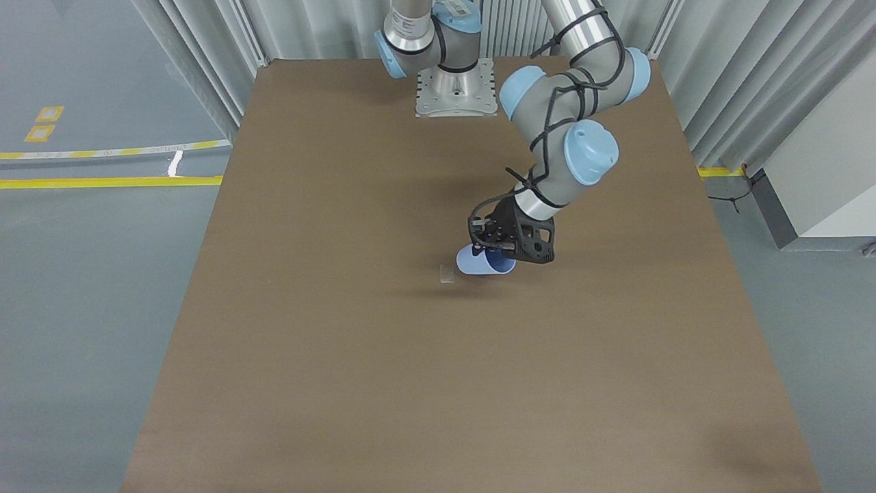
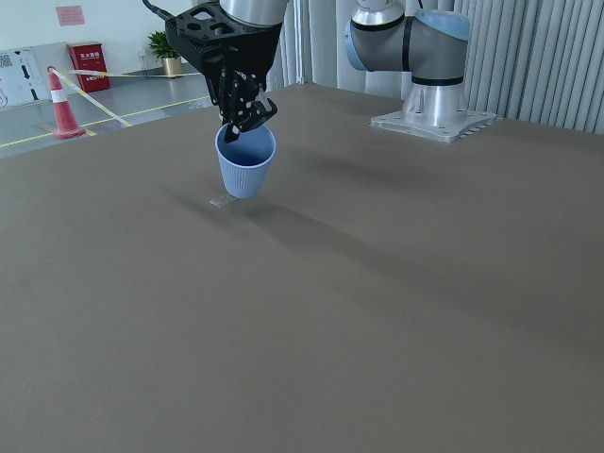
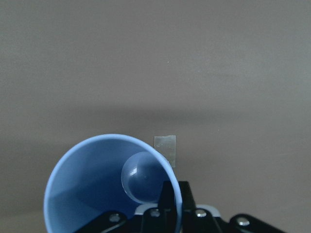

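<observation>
A light blue plastic cup [image 1: 473, 261] hangs tilted over the brown table [image 1: 328, 329], its rim gripped by my black gripper [image 2: 241, 118]. In the wrist view the cup [image 3: 87, 184] shows its open mouth, with the gripper shut on the wall at its lower right. The cup's shadow falls on the table. A small translucent patch [image 1: 447, 274] lies on the table just beside and below it; in the wrist view this patch [image 3: 164, 145] is partly hidden by the rim.
My own arm on a white base plate [image 1: 456, 103] stands at the back of the table. The rest of the tabletop is bare. Grey curtains and a white wall block [image 1: 821, 164] lie beyond its edges.
</observation>
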